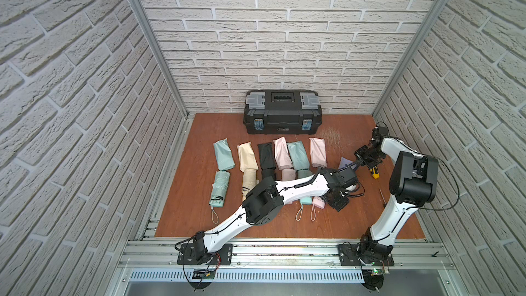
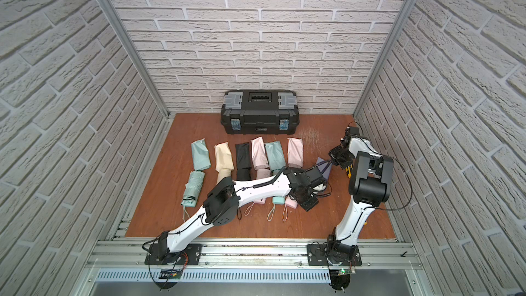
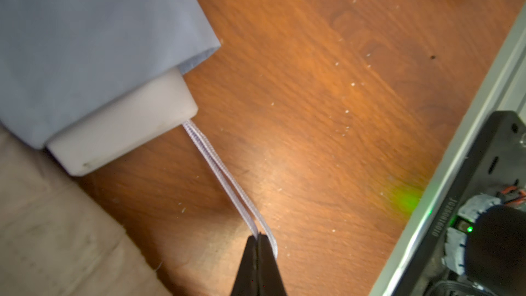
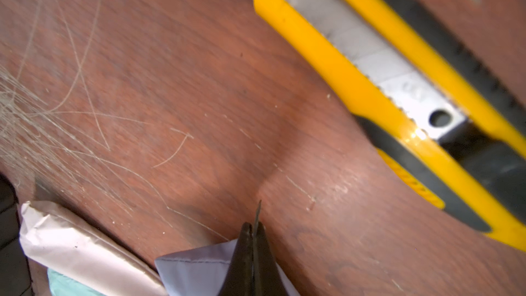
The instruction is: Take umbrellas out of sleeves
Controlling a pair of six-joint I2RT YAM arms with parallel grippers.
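Observation:
A lilac-grey sleeve [image 3: 98,43] lies at the right of the row, a pale umbrella handle [image 3: 120,120] poking from one end with a wrist cord [image 3: 222,172]. My left gripper is shut at the loop of that cord, which appears caught between or at its fingertips. My right gripper is shut at the sleeve's far end [image 4: 197,268]; whether cloth is between its fingers is unclear. To the left, several empty sleeves [image 1: 223,153] lie above rolled umbrellas [image 1: 219,189] in various colours.
A yellow utility knife [image 4: 306,38] lies beside my right gripper. A black toolbox [image 1: 282,112] stands at the back. The table's front rail [image 3: 454,148] is near my left gripper. Bare table is free at the far left.

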